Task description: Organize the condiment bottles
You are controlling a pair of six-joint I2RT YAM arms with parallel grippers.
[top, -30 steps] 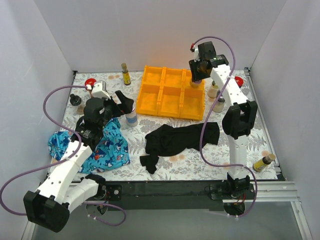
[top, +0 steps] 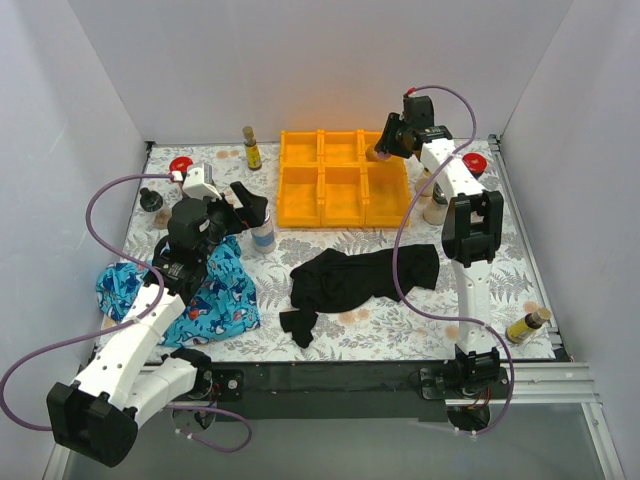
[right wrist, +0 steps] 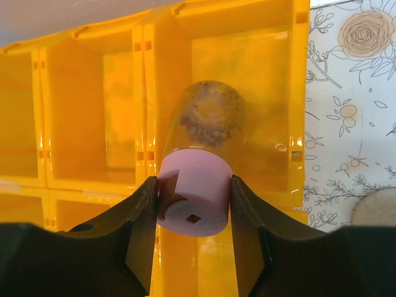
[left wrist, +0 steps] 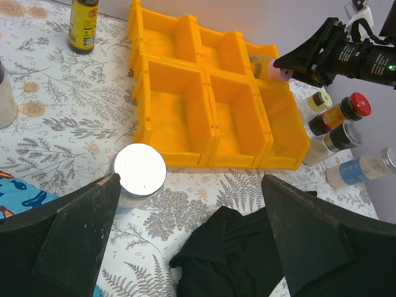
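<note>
A yellow six-compartment organizer (top: 320, 222) stands at the back centre. A small jar with a pink cap (right wrist: 194, 192) lies tilted in its back right compartment (right wrist: 260, 74). My right gripper has its fingertips at either side of that cap; whether they grip it is unclear. My left gripper stands open over the table, near a white-lidded container (left wrist: 138, 169), with nothing between its fingers.
Jars and bottles, among them a red-lidded jar (left wrist: 335, 117), stand right of the organizer. A yellow bottle (left wrist: 83, 28) is at the back left, another (top: 526, 325) at the front right. Black cloth (top: 350, 280) and blue cloth (top: 220, 300) cover parts of the front.
My right gripper has moved back and down over the back right compartment. The organizer has shifted and straightened a little. The left arm has not moved.
</note>
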